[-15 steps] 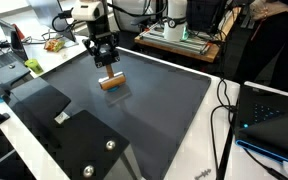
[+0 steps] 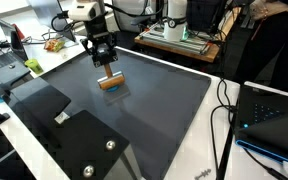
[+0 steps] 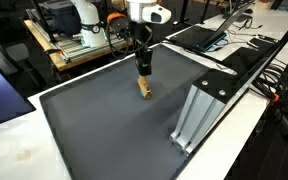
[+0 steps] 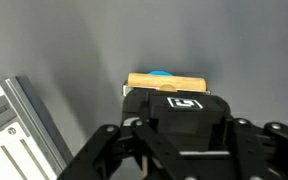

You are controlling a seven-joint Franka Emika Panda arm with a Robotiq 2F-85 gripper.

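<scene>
My gripper (image 2: 108,65) points down over the grey table at its far side, shut on a wooden-coloured piece. In exterior view 1, part of this tan piece (image 2: 111,82) stretches sideways below the fingers. A short stretch of the same colour rises between them. Exterior view 2 shows the tan piece (image 3: 144,89) under the gripper (image 3: 143,71), close to the table top. From the wrist, a tan bar (image 4: 167,81) lies across the fingertips, with a blue patch (image 4: 160,73) just beyond it. Whether the piece touches the table I cannot tell.
A black-topped metal bracket (image 2: 85,140) stands at the near edge in exterior view 1. The grey table (image 3: 94,128) is clear around the piece. Cables and a laptop-like black device (image 2: 269,120) lie off the grey table.
</scene>
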